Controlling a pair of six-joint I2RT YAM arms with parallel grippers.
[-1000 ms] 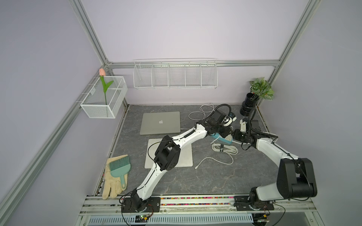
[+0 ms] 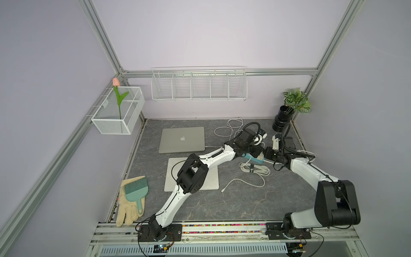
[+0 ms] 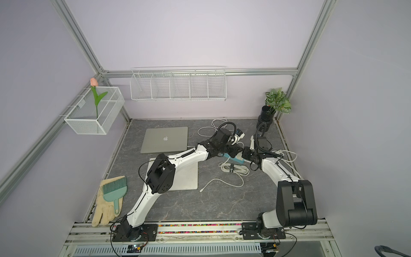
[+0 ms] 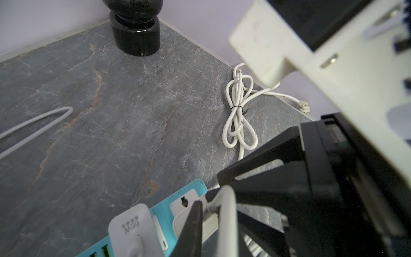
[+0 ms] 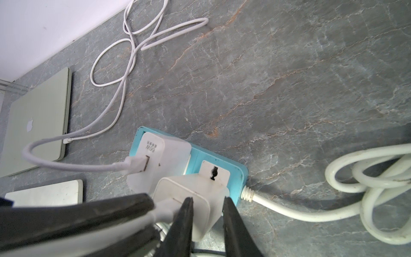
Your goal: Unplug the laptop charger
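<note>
A blue power strip [image 5: 231, 167] carries a white 66W charger [image 5: 158, 158] with its cable plugged in, and a second white charger [image 5: 199, 201] beside it. My right gripper is part open, its fingers around or just at that second charger. My left gripper is low over the same charger from the other side, its fingers near the white cable where it enters the charger; whether it grips is hard to tell. The silver laptop [image 5: 34, 120] lies at the back left with a cable in its side.
A white laptop [image 2: 175, 175] lies front left. Coiled cables [image 2: 254, 169] lie in front of the strip. A black vase with a plant [image 2: 282, 117] stands back right. A glove and brush [image 2: 134, 192] lie at the far left.
My left arm has shifted very slightly at the strip. The right arm looks almost unchanged.
</note>
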